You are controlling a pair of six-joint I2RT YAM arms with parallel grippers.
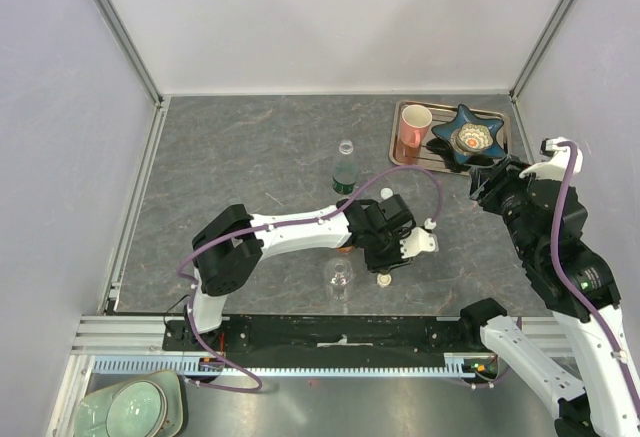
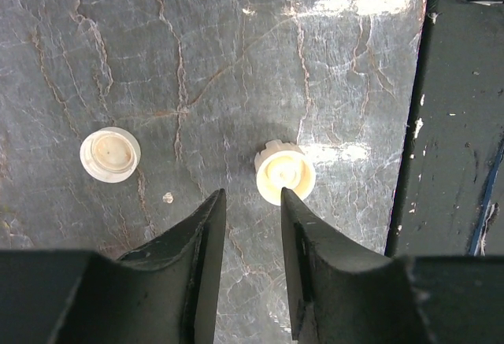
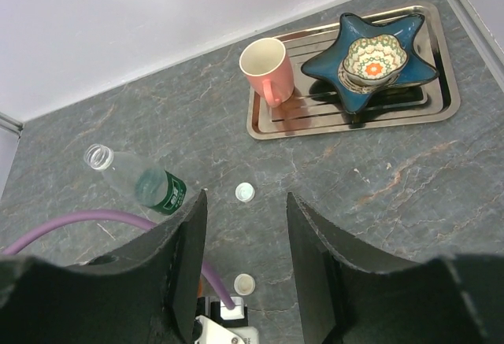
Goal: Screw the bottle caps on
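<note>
My left gripper hangs part open over two white caps: one [image 2: 285, 172] near the dark edge strip, the other [image 2: 110, 155] farther left. A third small cap [image 3: 245, 192] lies beside a green-labelled bottle [image 3: 144, 180], which stands uncapped. In the top view a clear bottle [image 1: 339, 279] is by the left gripper; another is mostly hidden behind that arm. My right gripper is raised at the right, part open, with nothing between its fingers.
A metal tray [image 3: 268, 126] at the back right holds a pink mug [image 3: 266, 68] and a blue star dish [image 3: 327, 67] with a bowl. The back left of the counter is clear. A purple tube arches over the middle.
</note>
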